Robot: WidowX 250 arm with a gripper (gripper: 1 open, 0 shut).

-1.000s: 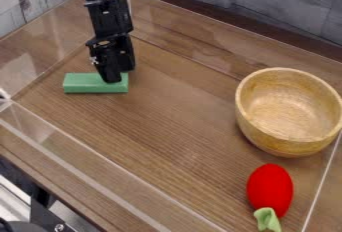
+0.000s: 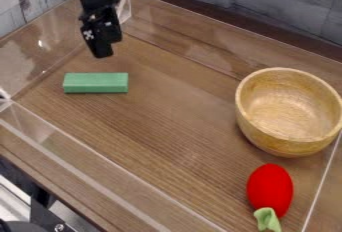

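Note:
My black gripper [image 2: 98,42] hangs in the upper left, above and behind a green rectangular block [image 2: 96,82] that lies on the wooden table, apart from it. The gripper is small and dark here, and I cannot tell whether it is open or shut.
A yellow wooden bowl [image 2: 287,108] stands at the right. A red strawberry-like object [image 2: 270,190] with a green top lies at the front right. The middle of the table [image 2: 167,136] is clear.
My gripper has moved up and back, away from the green block, which it overlapped in view a second ago. The block shows no clear movement.

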